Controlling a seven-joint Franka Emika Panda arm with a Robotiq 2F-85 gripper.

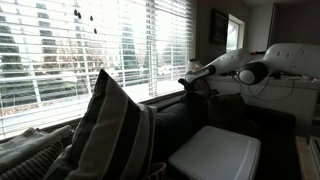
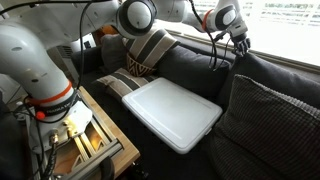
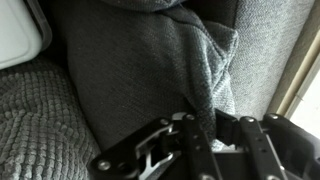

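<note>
Dark grey fabric [image 3: 130, 70] fills the middle of the wrist view, with a raised fold [image 3: 205, 75] running down to my gripper. The fingers are shut on this fold; the fingertips are partly buried in it. Whether the fabric is a cushion's cover or a separate cloth, I cannot tell. In the second exterior view, the gripper [image 2: 242, 48] reaches the top of the sofa back near the window. From the first exterior view, the gripper [image 1: 187, 83] is small and dark, and its grip is hidden.
A white lidded bin [image 2: 172, 110] sits on the sofa seat. A ribbed dark cushion [image 2: 262, 120] leans at the right, and striped pillows [image 2: 152, 50] stand at the far end. Window blinds [image 1: 80, 60] rise behind the sofa. A wooden table [image 2: 110, 150] holds the robot's base.
</note>
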